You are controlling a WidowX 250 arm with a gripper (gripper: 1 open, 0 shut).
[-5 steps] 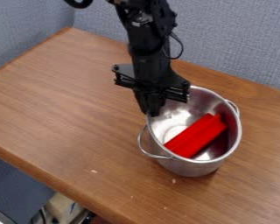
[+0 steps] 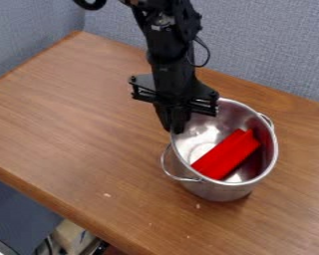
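A steel pot [image 2: 251, 176] with wire handles stands on the wooden table at the right, holding a long red object [image 2: 227, 153] lying on its bottom. My black gripper [image 2: 177, 126] points down at the pot's left rim, its fingers close together and looking shut. Whether the rim is between the fingertips is hard to tell.
The wooden table [image 2: 69, 120] is bare on the left. Grey padded walls line the back and left. Below the table's front-left edge are dark items and cables.
The pot and my gripper have shifted very slightly to the right; otherwise little differs.
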